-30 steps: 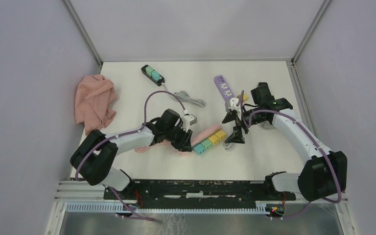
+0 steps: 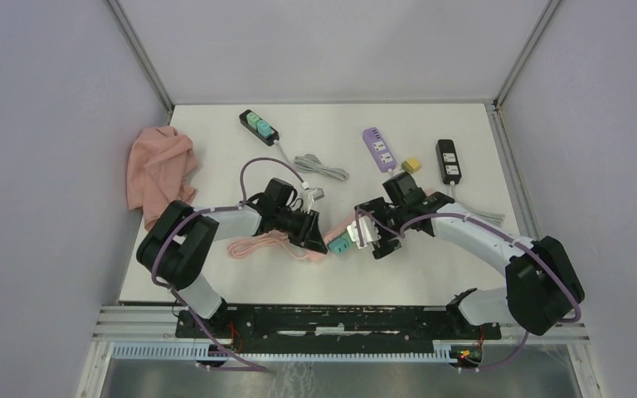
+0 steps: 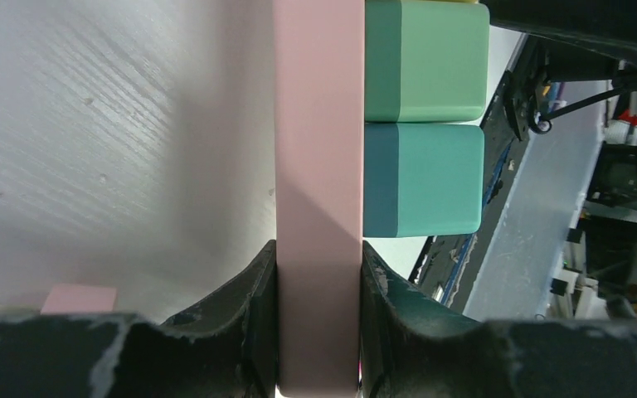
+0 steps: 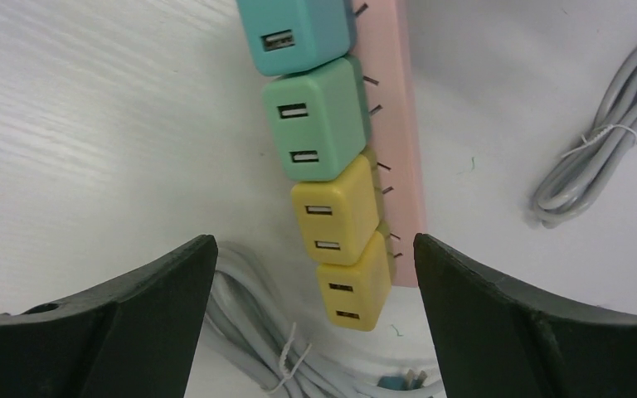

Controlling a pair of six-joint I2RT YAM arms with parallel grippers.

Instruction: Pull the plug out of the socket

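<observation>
My left gripper is shut on one end of the pink power strip (image 3: pixel 319 182). In the left wrist view the teal plug (image 3: pixel 440 178) and the green plug (image 3: pixel 440 62) sit along the strip's side. Seen from the right wrist, the teal plug (image 4: pixel 299 33), the green plug (image 4: pixel 315 124) and two yellow plugs (image 4: pixel 336 211) line the strip (image 4: pixel 398 149), all against its face. My right gripper stands open, its fingers (image 4: pixel 166 282) spread either side of the yellow end. No contact shows. In the top view my right gripper hides the yellow plugs.
Grey cord (image 4: pixel 257 319) and a loose teal plug (image 4: pixel 394 382) lie near the strip's yellow end. At the back are a purple strip (image 2: pixel 379 149), a yellow plug (image 2: pixel 411 165) and two black strips, one at right (image 2: pixel 448 162). A pink cloth (image 2: pixel 162 170) lies left.
My right gripper has come left and toward the front, from beside the strip's yellow end to over it. The left arm and the held strip have shifted slightly.
</observation>
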